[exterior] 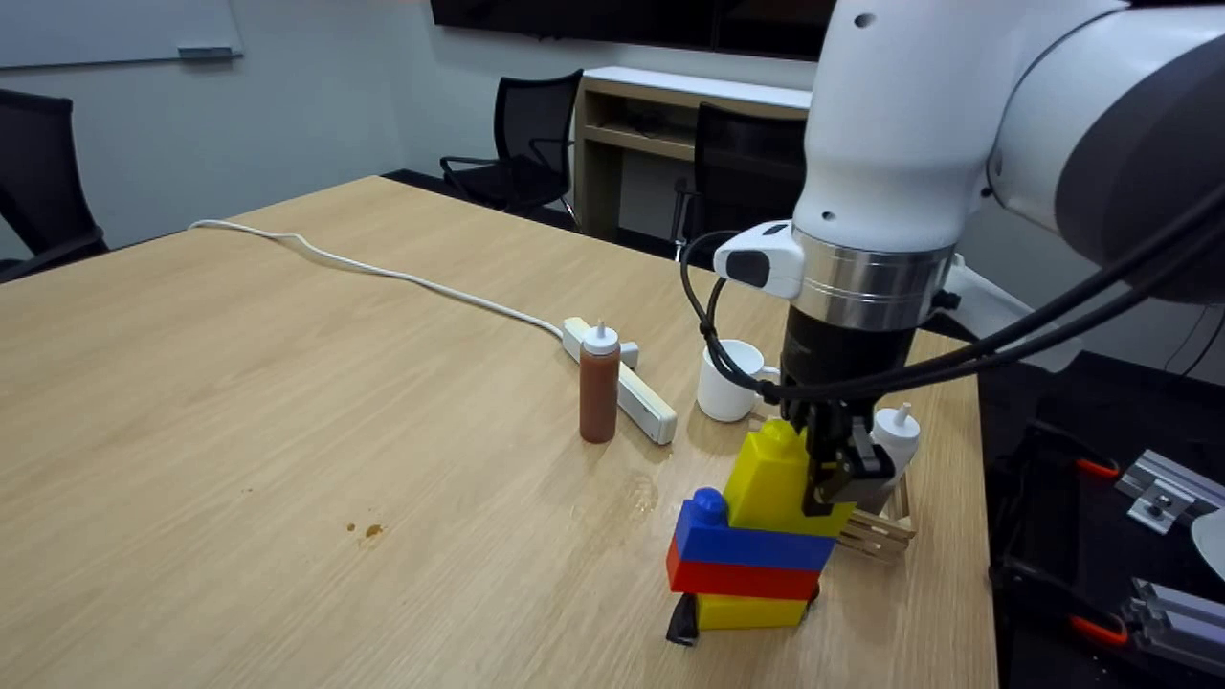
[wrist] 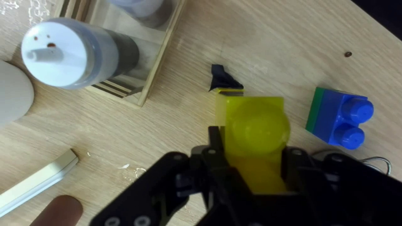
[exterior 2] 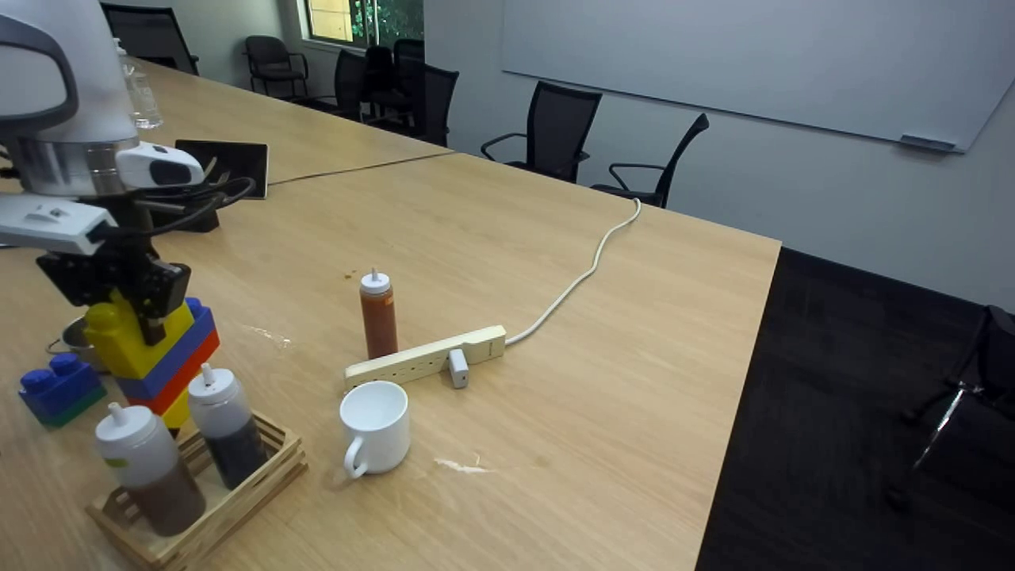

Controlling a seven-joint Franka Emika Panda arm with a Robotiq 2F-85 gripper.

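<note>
My gripper point(exterior: 821, 496) is shut on the yellow top block point(exterior: 767, 488) of a toy-brick stack near the table's right side. Under it come a blue brick point(exterior: 758, 546), a red brick point(exterior: 744, 578) and a yellow brick point(exterior: 752, 613) lowest. In exterior view 2 the stack leans, with the red brick point(exterior 2: 185, 373) slanting. Looking down in the wrist view, the yellow block point(wrist: 256, 128) stands between the fingers and hides most of what is beneath. A black piece point(wrist: 222, 78) pokes out by the stack's base. Whether the lowest brick is joined to the red one, I cannot tell.
A blue-and-green brick pair point(exterior 2: 62, 385) stands close by. Two bottles sit in a wooden crate point(exterior 2: 249, 503) beside the stack. Also near are a white mug point(exterior 2: 377, 428), a brown bottle point(exterior 2: 378, 314) and a power strip point(exterior 2: 428, 357). The table's left part is open.
</note>
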